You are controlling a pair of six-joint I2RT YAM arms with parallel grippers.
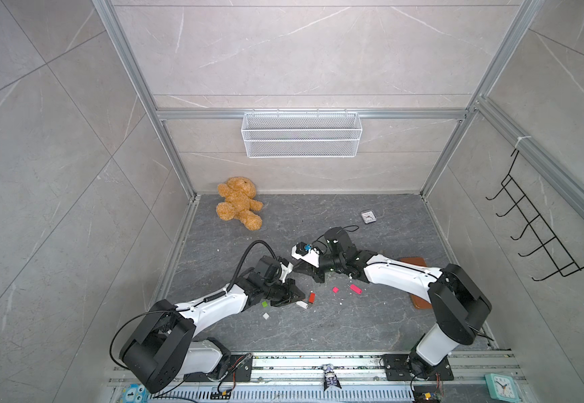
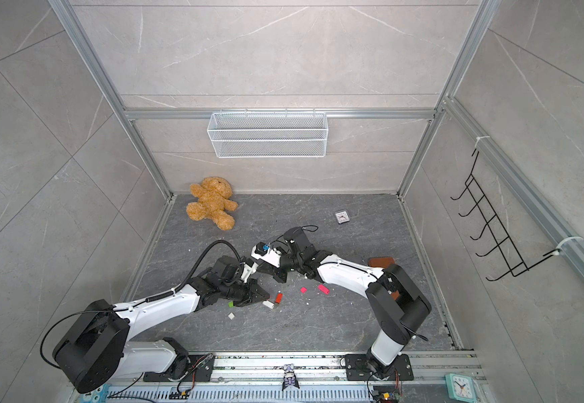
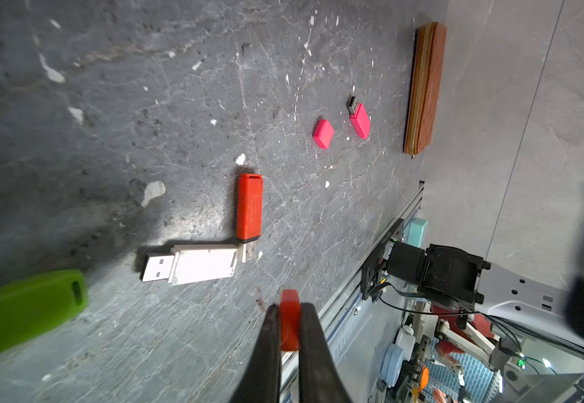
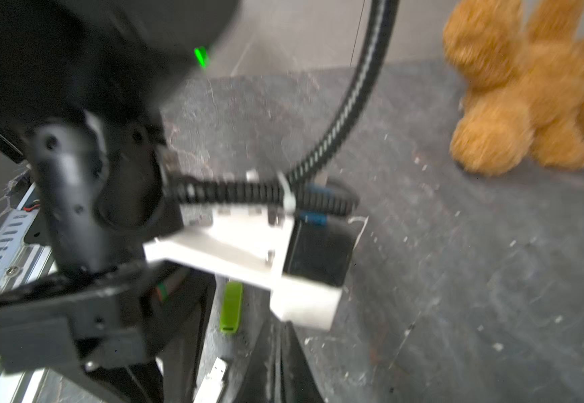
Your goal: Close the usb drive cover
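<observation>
The red USB drive [image 3: 249, 205] lies on the table, its bare metal connector beside one end of the white USB drive [image 3: 203, 264]; I cannot tell whether they touch. A small red cap [image 3: 290, 323] shows between the fingertips of my left gripper, which is shut on it, apart from the red drive. My right gripper is shut and nothing shows between its fingers. In the top left view the two grippers stand close together, the right one behind the left; the red drive [image 1: 311, 297] lies just right of the left gripper's tips.
A green drive [image 3: 27, 312], a pink drive [image 3: 359, 122] and a pink cap [image 3: 323, 133] lie around on the table. Green [image 1: 265, 304] and white caps [image 1: 265, 315] lie in front. The brown wallet [image 3: 425, 87] and teddy bear [image 1: 240, 203] stand clear; the two arms crowd each other.
</observation>
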